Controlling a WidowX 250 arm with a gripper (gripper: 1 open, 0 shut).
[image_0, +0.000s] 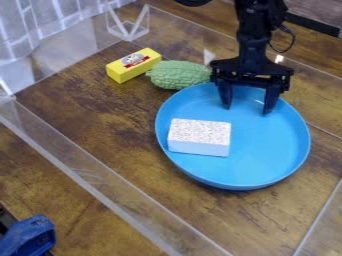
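Observation:
My black gripper reaches down from the top over the back rim of a round blue bowl, its fingers low inside the bowl's back part. They are open and hold nothing. A white speckled block lies in the bowl's front left. A green corn-like object rests just outside the bowl at the back left.
A yellow box lies at the back left on the wooden table. A blue object sits at the bottom left corner. The table's left middle is clear.

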